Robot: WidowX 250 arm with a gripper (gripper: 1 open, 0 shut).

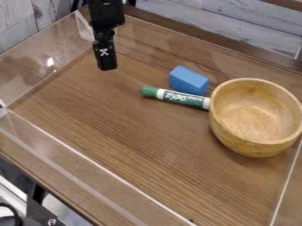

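My gripper [105,55] is a dark, narrow shape at the top left, pointing down over bare wood, with its fingertips open and nothing visible between them. Right of centre lies a blue block [189,79]. Below it, a green and white marker [174,98] lies on its side, angled slightly downward to the right. A large yellow bowl [253,132] fills the right side of the view.
The wooden table [118,159] is clear across the left, middle and bottom. A wall runs along the top edge, and the table's edge shows at the lower left.
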